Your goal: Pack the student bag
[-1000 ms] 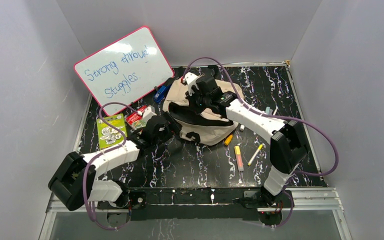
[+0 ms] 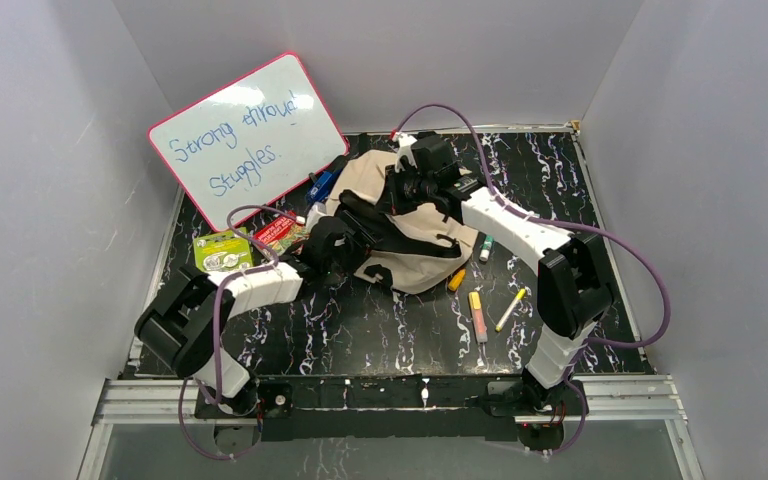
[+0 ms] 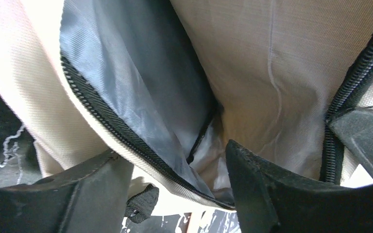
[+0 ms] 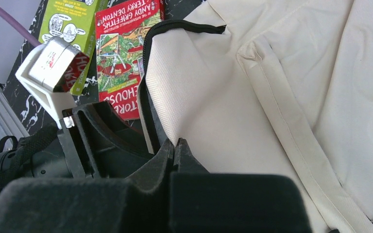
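The cream bag (image 2: 425, 275) lies in the middle of the table, its dark mouth gaping toward the front. My left gripper is partly open at that mouth. The zippered front rim (image 3: 126, 141) runs between its spread fingers, and the grey lining shows beyond. From the right, my right gripper reaches over the bag and is shut on a fold of its upper flap (image 4: 199, 97), which draws to a point at the fingertips. A red book (image 4: 126, 53) and a green-yellow book (image 4: 70, 22) lie left of the bag.
A whiteboard (image 2: 250, 140) leans at the back left, with a blue item (image 2: 323, 187) beside it. Right of the bag lie an orange item (image 2: 456, 281), a pink marker (image 2: 477, 317), a yellow-capped pen (image 2: 510, 310) and a green-labelled tube (image 2: 486, 248). The front table is clear.
My left gripper has moved right and into the bag's mouth. The right gripper has shifted slightly right and back, and the bag's mouth and flap have moved a little with it.
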